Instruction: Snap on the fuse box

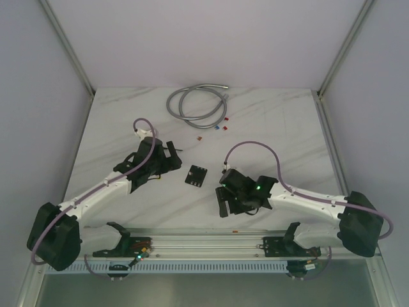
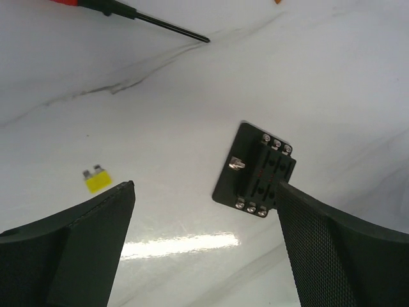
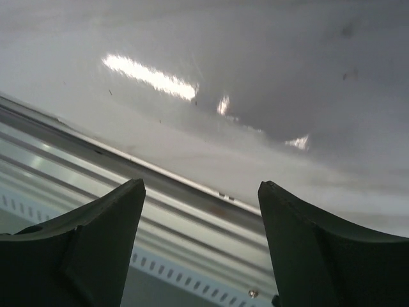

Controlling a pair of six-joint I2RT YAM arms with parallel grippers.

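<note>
The black fuse box (image 1: 196, 176) lies on the marble table between my two arms; in the left wrist view the fuse box (image 2: 255, 173) sits right of centre, with metal screw terminals along both ends. My left gripper (image 1: 171, 156) is open with nothing between its fingers, left of and above the box. My right gripper (image 1: 224, 203) is at the lower right of the box, near the table's front edge; its fingers stand apart over bare surface in the right wrist view.
A screwdriver (image 2: 163, 24) and a small yellow piece (image 2: 98, 181) lie left of the box. A coiled grey hose (image 1: 182, 115) and small coloured pieces lie toward the back. The front rail (image 1: 198, 235) borders the table.
</note>
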